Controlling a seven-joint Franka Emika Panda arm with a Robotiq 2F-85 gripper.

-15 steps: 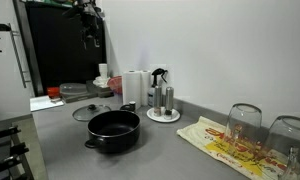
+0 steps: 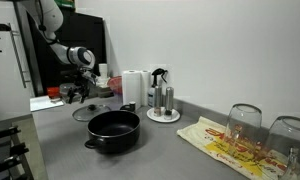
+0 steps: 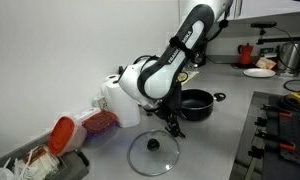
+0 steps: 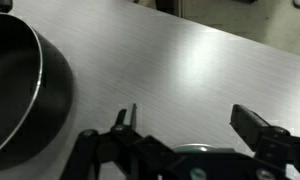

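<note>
A glass lid [image 3: 155, 155] with a dark knob [image 3: 153, 144] lies flat on the grey counter. In exterior view 1 the lid [image 2: 91, 113] is beyond the black pot [image 2: 113, 133], which stands with no cover on it. My gripper [image 3: 174, 127] hangs low near the lid's edge on the pot side, pointing down. Its fingers are spread wide in the wrist view, where nothing shows between them; there the gripper hides most of the lid, leaving only a strip of its rim. The pot [image 4: 58, 85] fills the left of that view.
Paper towel rolls [image 2: 136, 86] and a white plate of bottles and shakers [image 2: 163, 115] stand along the wall. Upturned glasses [image 2: 243, 123] rest on a patterned cloth [image 2: 205, 138] at right. An orange-red bowl [image 3: 65, 132] is at the far end. The front counter is mostly clear.
The arm has come down a long way in exterior view 1, from high above the counter to close over the lid area. Pot and lid have stayed where they were.
</note>
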